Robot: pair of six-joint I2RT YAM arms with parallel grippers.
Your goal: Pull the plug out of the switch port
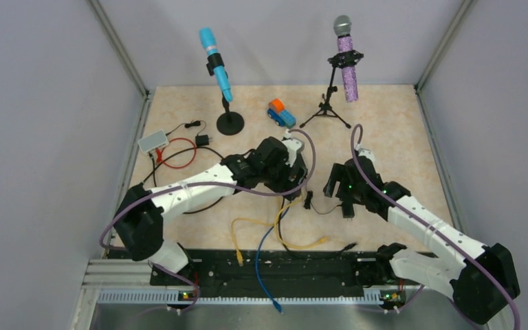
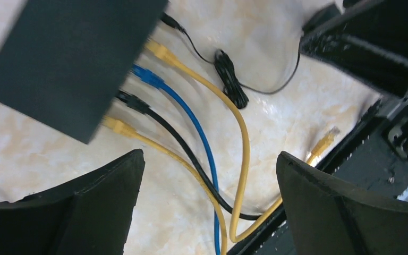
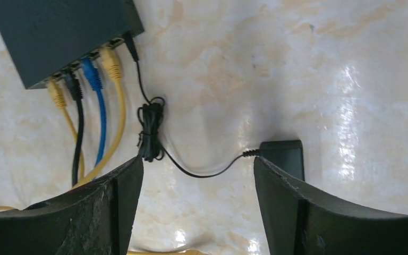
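Note:
In the left wrist view the black switch (image 2: 79, 58) lies at upper left. Along its front edge sit several plugs: a yellow plug (image 2: 159, 50), a blue plug (image 2: 149, 76), a black plug (image 2: 133, 101) and another yellow plug (image 2: 119, 127). A thin black power plug (image 3: 130, 47) enters the switch (image 3: 64, 37) at its right end. My left gripper stands open in front of these plugs, over the cables, holding nothing. My right gripper is also open and empty, right of the switch; the power cable runs between its fingers.
A black power adapter (image 3: 282, 156) lies by the right gripper's right finger. The bundled power cord (image 3: 151, 130) rests right of the network cables. Farther back stand a blue microphone (image 1: 216, 65), a toy car (image 1: 281, 113) and a purple microphone (image 1: 346, 62) on a tripod.

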